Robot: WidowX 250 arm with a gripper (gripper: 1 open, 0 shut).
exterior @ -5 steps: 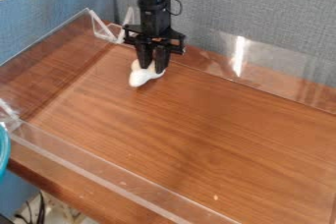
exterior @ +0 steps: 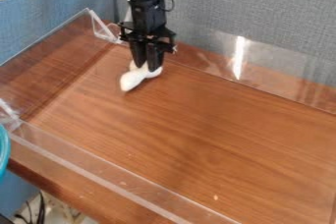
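Note:
My black gripper [exterior: 147,57] is low over the back left part of the wooden table, shut on a white elongated object [exterior: 133,79]. The object's rounded lower end points toward the front left, at or just above the wood; its upper part is hidden between and behind the fingers.
Clear plastic edging runs along the back and front left of the table, near grey and blue walls. A teal round item [exterior: 3,149] shows at the left edge. Cables lie below the front left. The middle and right of the table are clear.
My gripper and the white object in it have moved a little to the left and toward the front over the last second.

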